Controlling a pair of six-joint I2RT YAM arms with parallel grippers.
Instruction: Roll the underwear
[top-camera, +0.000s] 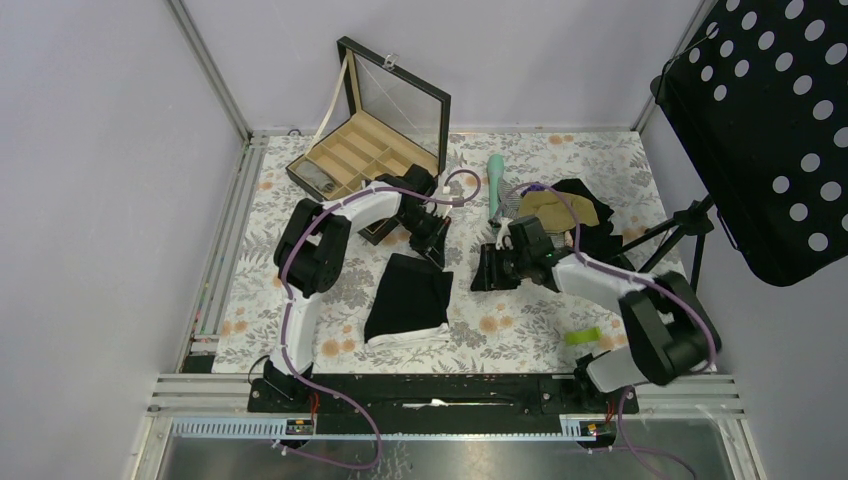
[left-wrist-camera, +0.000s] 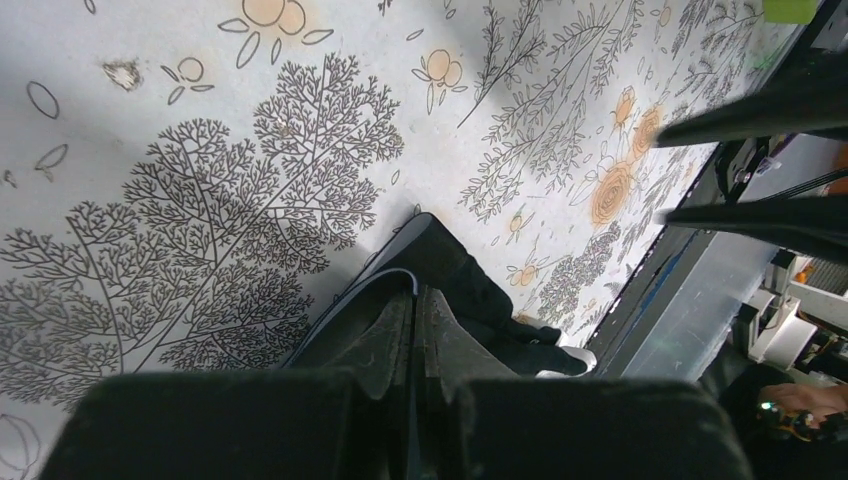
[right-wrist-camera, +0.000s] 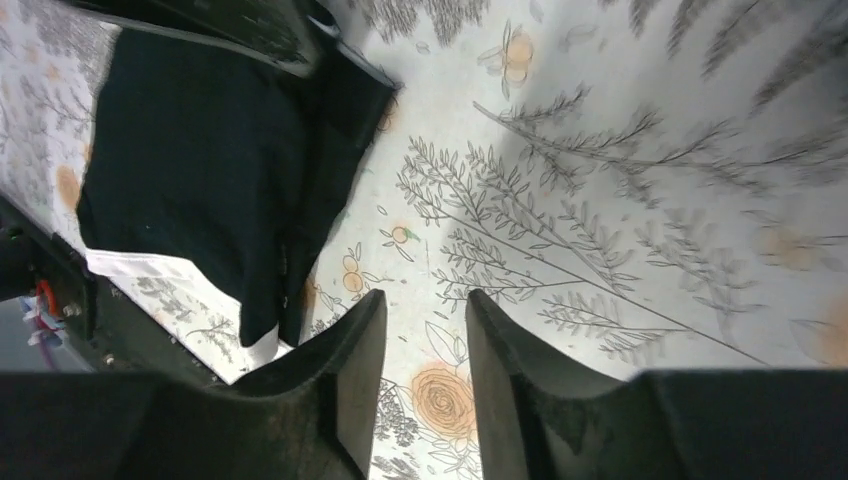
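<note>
Black underwear with a white waistband (top-camera: 400, 305) lies on the table, its right side doubled over in a strip, as the right wrist view shows (right-wrist-camera: 190, 150). My left gripper (top-camera: 434, 258) is at its upper right corner; in the left wrist view it (left-wrist-camera: 417, 300) is shut at the fabric's raised edge, and whether cloth is between the fingertips is unclear. My right gripper (top-camera: 483, 280) is off to the right of the underwear, over bare table; its fingers (right-wrist-camera: 345, 370) stand partly apart with nothing between them.
An open compartment box (top-camera: 355, 160) is at the back left. A pile of clothes (top-camera: 555, 210) and a teal object (top-camera: 495, 175) lie at the back right, beside a black stand (top-camera: 690, 220). A green block (top-camera: 582, 335) lies at the front right.
</note>
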